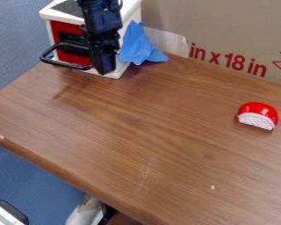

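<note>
My black gripper [103, 61] is at the top left, in front of a white box [62, 10] with a red front panel [68, 35] and a black loop handle [59, 61]. The gripper overlaps the box, and its fingers are too dark and small to show whether they are open or shut. A blue cloth [142, 47] lies just right of the box. On the right of the table sits a red object [258, 112] with a white lower face.
The wooden table [131, 132] is clear in the middle and front. A cardboard panel [225, 35] stands along the back. Blue floor shows beyond the left edge.
</note>
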